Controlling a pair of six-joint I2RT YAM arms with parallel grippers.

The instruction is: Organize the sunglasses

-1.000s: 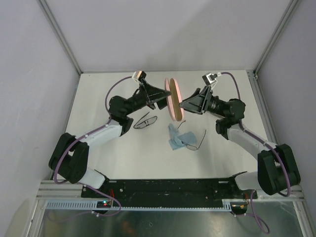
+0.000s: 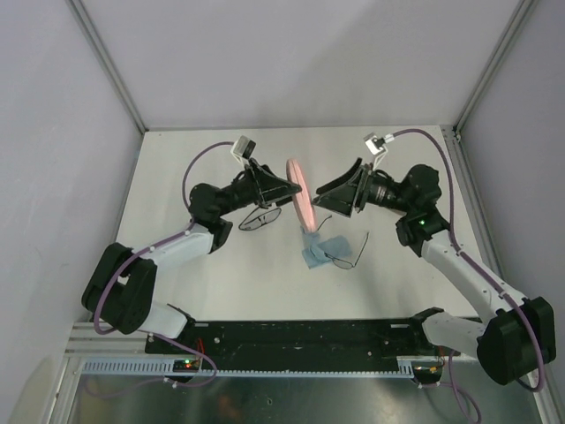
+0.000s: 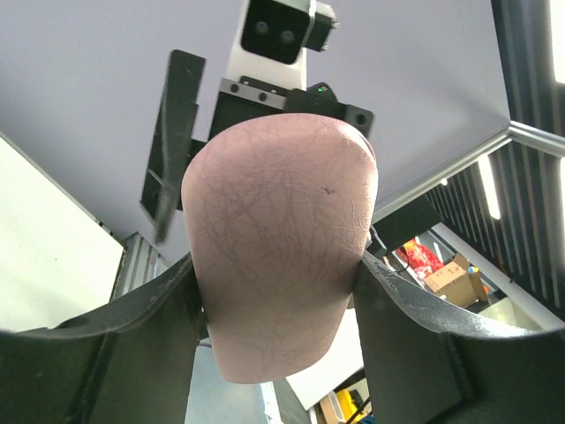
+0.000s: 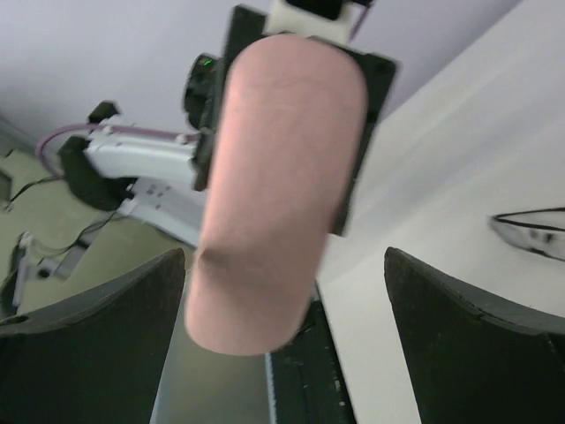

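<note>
My left gripper (image 2: 284, 190) is shut on a pink glasses case (image 2: 300, 194), held upright above the table, its pink shell filling the middle of the left wrist view (image 3: 278, 238). Facing it from the right, my right gripper (image 2: 337, 190) stands open, with the case (image 4: 274, 185) just beyond its fingertips in the right wrist view. Below on the table, dark sunglasses (image 2: 258, 219) lie at left; thin-framed glasses (image 2: 344, 262) lie on a blue cloth (image 2: 315, 253) at right.
The white table (image 2: 177, 150) is mostly clear at the back and front. An object partly behind the right arm at the table's right is hard to tell. Walls bound the table at left, right and back.
A second ago the case showed a tan inside beside the right gripper; now it looks shut.
</note>
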